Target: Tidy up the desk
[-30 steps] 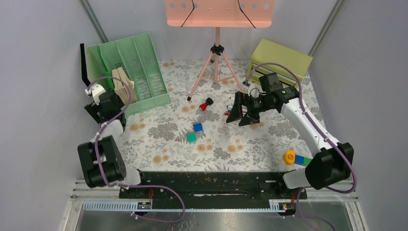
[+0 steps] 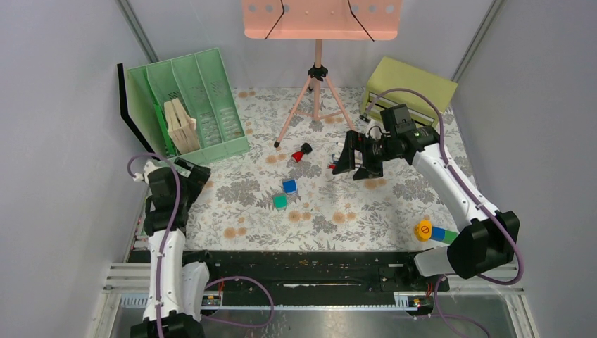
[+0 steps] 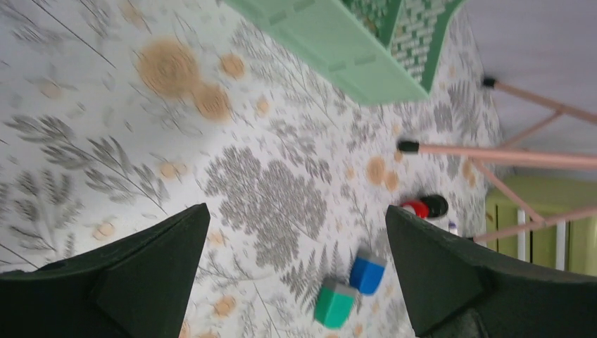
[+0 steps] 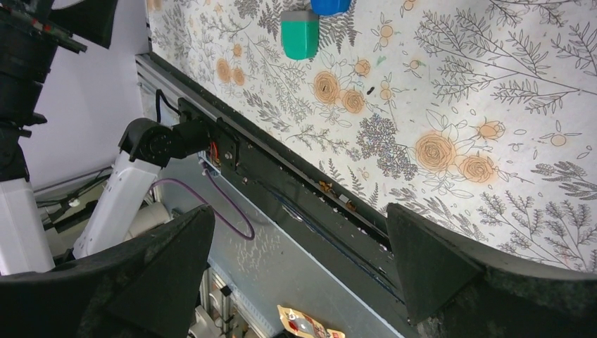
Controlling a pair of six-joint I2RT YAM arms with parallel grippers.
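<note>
My left gripper (image 2: 200,167) stands open just in front of the green divided organizer (image 2: 232,146), with patterned tabletop and the green and blue blocks showing between its fingers in the left wrist view. Over the right half of the desk my right gripper (image 2: 346,163) is open and empty. Mid-desk lie a blue block (image 2: 289,186) and a green block (image 2: 280,202), close together. Behind them is a small red-and-black item (image 2: 301,152). Some thin items show partly behind the right gripper; they are hard to make out. A beige folded item (image 2: 181,128) stands in one organizer compartment.
A pink tripod stand (image 2: 317,98) rises at the back centre. At the back right sits an olive box (image 2: 412,83). A yellow-blue-green item (image 2: 424,229) lies by the right arm's base. The desk's front middle is clear.
My left arm has swung away from the organizer's left front corner, its gripper now pointing right and slightly forward. The right arm has barely shifted. The desk items lie where they were.
</note>
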